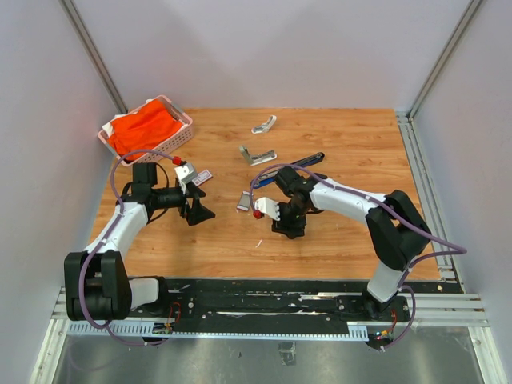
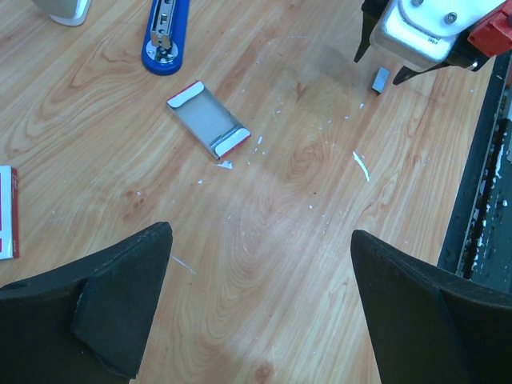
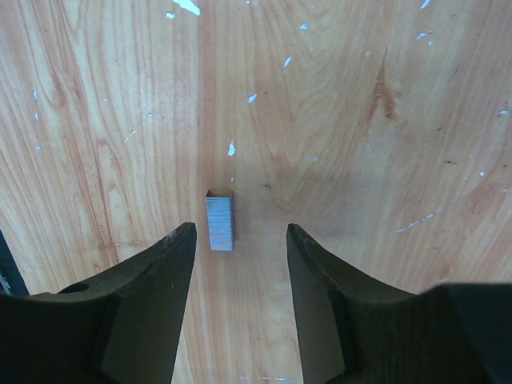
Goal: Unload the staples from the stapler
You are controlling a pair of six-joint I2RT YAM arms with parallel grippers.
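A small strip of staples lies on the table, also visible at the upper right of the left wrist view [image 2: 380,80]. My right gripper hangs low over it, fingers apart, with the strip between and just beyond their tips, not held. The blue stapler [image 2: 162,40] lies behind, partly hidden by my right arm in the top view. My left gripper [image 1: 198,210] stands open on the left, nothing between its fingers. An open staple box [image 2: 207,120] lies in the middle.
A pink basket with orange cloth [image 1: 144,128] stands back left. Another small box [image 1: 203,176] and two other tools [image 1: 258,157] [image 1: 264,125] lie toward the back. Paper scraps are scattered on the table; its front middle is fairly clear.
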